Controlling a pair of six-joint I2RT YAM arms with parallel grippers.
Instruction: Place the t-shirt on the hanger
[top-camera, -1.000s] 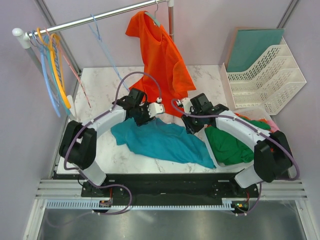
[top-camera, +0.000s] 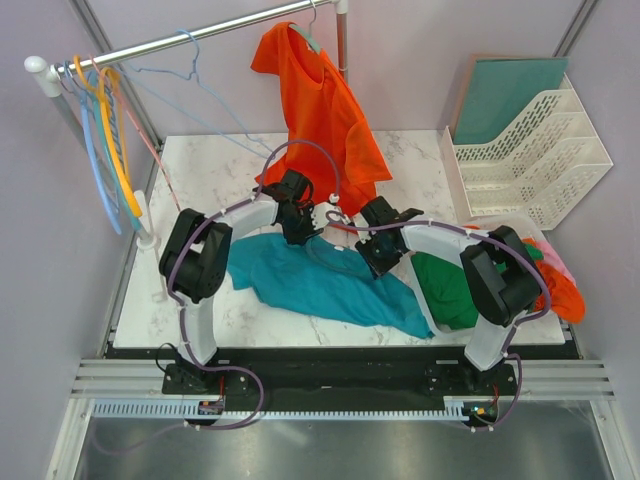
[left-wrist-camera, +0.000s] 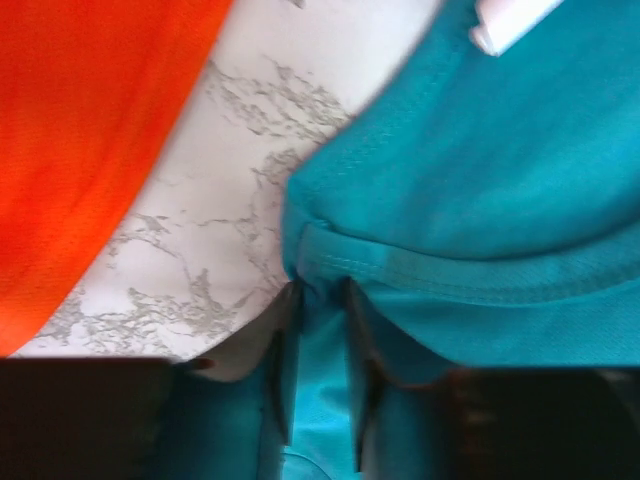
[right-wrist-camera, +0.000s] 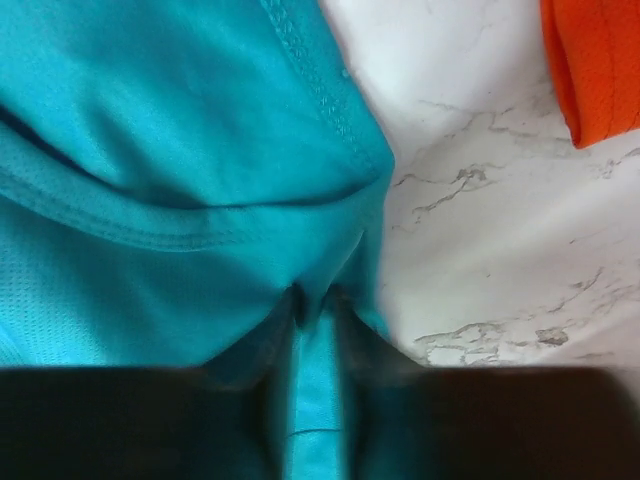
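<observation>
A teal t-shirt (top-camera: 300, 285) lies flat across the front of the marble table. My left gripper is down on the folded edge of its collar, fingers close together with cloth between them, blurred. My right gripper is likewise down at the other end of the collar band, fingertips close about a fold of fabric. Whether either has closed fully on the cloth is unclear. A light blue hanger (top-camera: 207, 93) hangs on the rail (top-camera: 160, 45).
An orange t-shirt (top-camera: 325, 120) hangs on a hanger at the back. Several hangers cluster at the left. A white rack (top-camera: 530, 160) stands back right; a bin (top-camera: 450, 300) of coloured clothes sits right. The table's left part is clear.
Both arms have shifted inward and down onto the collar of the teal shirt. The light blue hanger on the rail has swung.
</observation>
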